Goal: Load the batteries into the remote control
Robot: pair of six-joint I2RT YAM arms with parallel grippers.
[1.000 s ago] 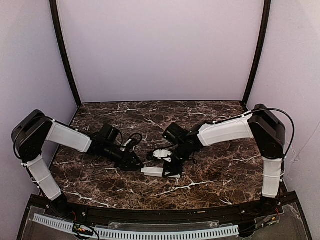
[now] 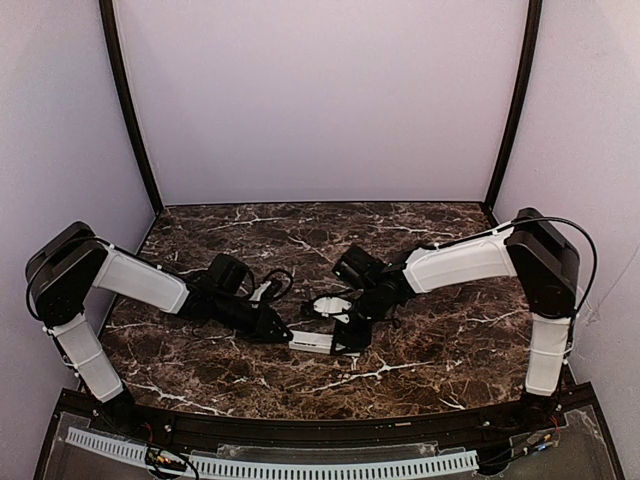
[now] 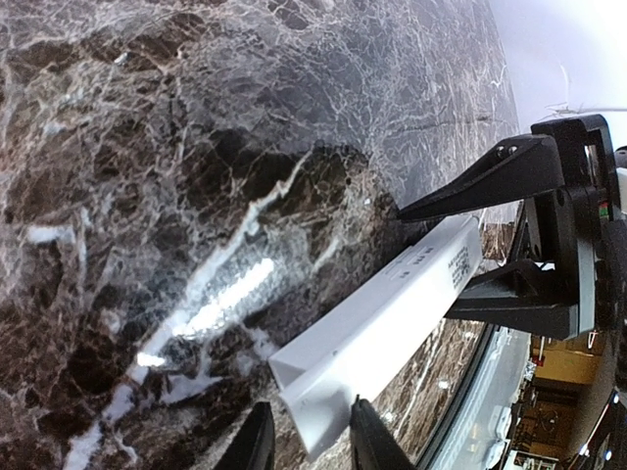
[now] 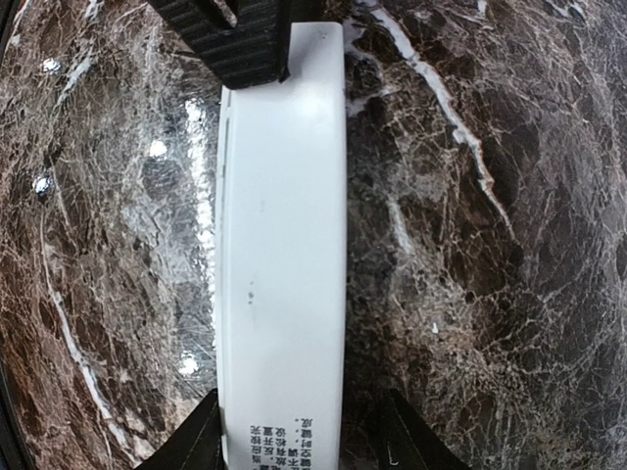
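The white remote control lies low over the dark marble table between both grippers. In the left wrist view the remote runs diagonally, its near end at my left gripper's fingertips at the bottom; the right gripper's black fingers straddle its far end, apparently apart. In the right wrist view the remote stands lengthwise with printed text at the near end, and a black finger of the left gripper reaches over its far end. Whether either gripper is closed on it is unclear. No batteries can be made out.
White walls enclose the table at the back and sides. The back half and both front corners of the marble surface are clear. A dark rail runs along the front edge.
Both grippers and the remote between them have shifted slightly toward the right in the top view.
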